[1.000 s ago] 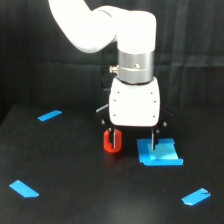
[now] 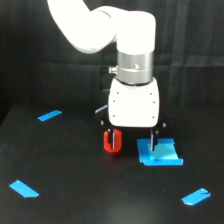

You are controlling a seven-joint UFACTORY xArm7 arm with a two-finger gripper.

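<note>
My gripper (image 2: 132, 144) hangs pointing down near the middle of the camera view, its two dark fingers well apart. It is open, and I see nothing held between the fingers. A small red object (image 2: 113, 146) stands on the dark table at the left finger, which overlaps part of it in this view; whether they touch cannot be told. By the right finger lies a light blue square patch (image 2: 160, 159) with a raised-looking blue piece on it, partly covered by that finger.
Blue tape strips mark the dark table: one at the back left (image 2: 49, 115), one at the front left (image 2: 24, 188) and one at the front right (image 2: 196, 197). The front middle of the table is clear. A dark curtain (image 2: 40, 60) hangs behind.
The hand sits very slightly lower than before. The red object and the blue patch have not visibly moved.
</note>
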